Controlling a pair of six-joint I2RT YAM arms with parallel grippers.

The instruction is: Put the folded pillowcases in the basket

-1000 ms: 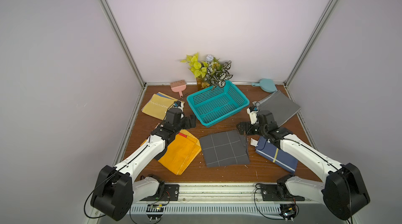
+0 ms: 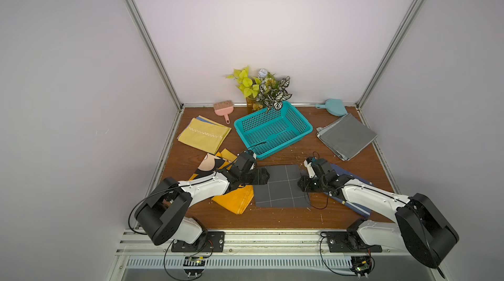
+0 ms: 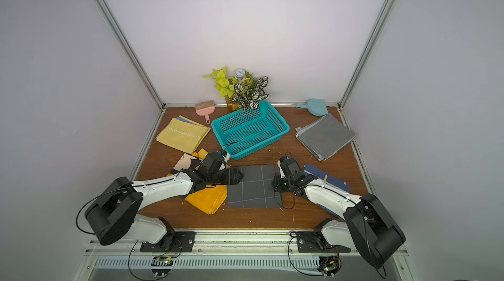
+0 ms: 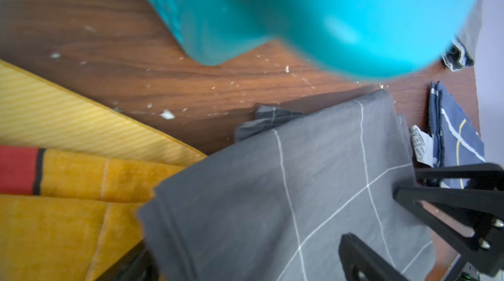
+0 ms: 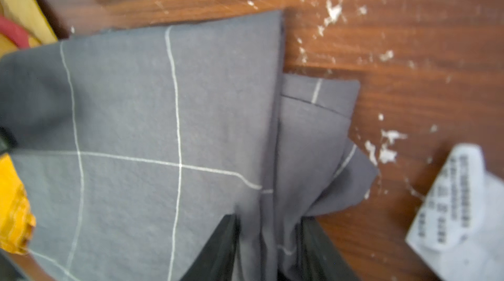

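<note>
The folded grey pillowcase with white grid lines [image 2: 279, 191] lies flat in the middle of the front table, below the turquoise basket [image 2: 270, 134], which is empty. My left gripper [image 2: 261, 176] is low at the pillowcase's left edge, its fingers apart in the left wrist view with cloth beneath them. My right gripper is at the right folded edge, fingers part open on either side of the bunched fold; whether it grips the fold is unclear.
Orange cloths [image 2: 231, 202] lie at left, a yellow cloth [image 2: 203, 134] behind them. A grey cloth [image 2: 346, 135] and blue cloth [image 2: 357, 207] lie at right. A plant [image 2: 252, 84], pink brush [image 2: 223, 109] and blue dustpan [image 2: 334, 106] stand at the back.
Both grippers have come down to the pillowcase, the left moving right and toward the front, the right toward the front. The pillowcase has shifted slightly.
</note>
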